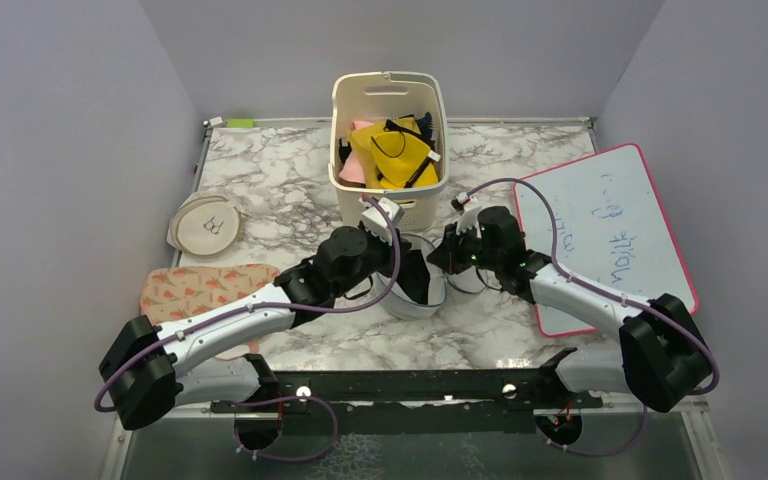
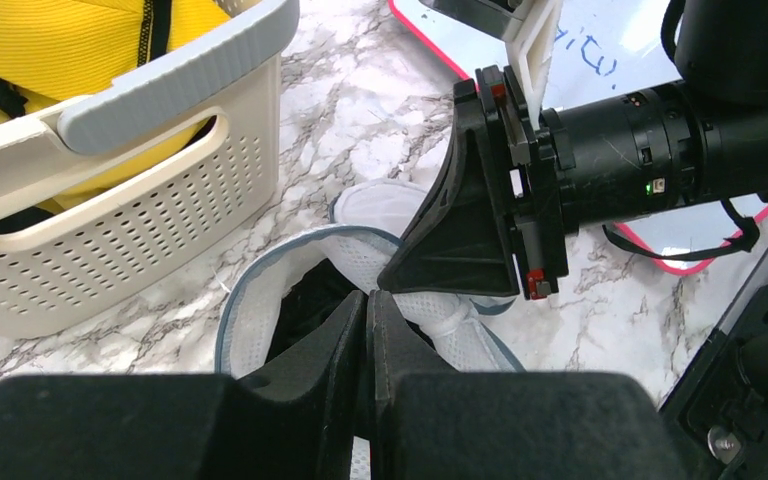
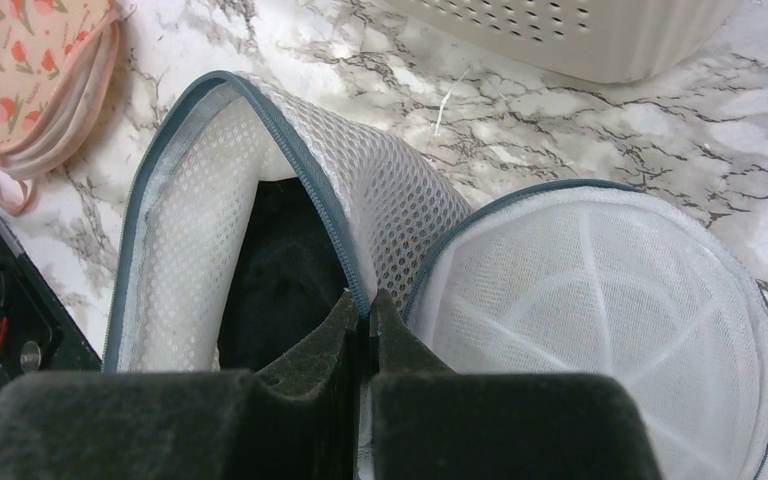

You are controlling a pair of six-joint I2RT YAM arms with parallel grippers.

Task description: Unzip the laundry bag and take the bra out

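Observation:
The white mesh laundry bag (image 3: pixel 180 260) lies open at the front centre, its dark zipper rim raised and its round lid (image 3: pixel 590 310) beside it. Dark fabric (image 3: pixel 280 260) shows inside. My right gripper is shut on the bag's zipper edge in the right wrist view. My left gripper is shut over the bag opening, with nothing visible between its fingertips; it is near the right gripper's fingers (image 2: pixel 440 250).
A white basket (image 1: pixel 388 205) of yellow and pink items stands just behind the bag. A whiteboard (image 1: pixel 610 240) lies right; patterned fabric (image 1: pixel 190 290) and a round beige item (image 1: pixel 207 226) lie left.

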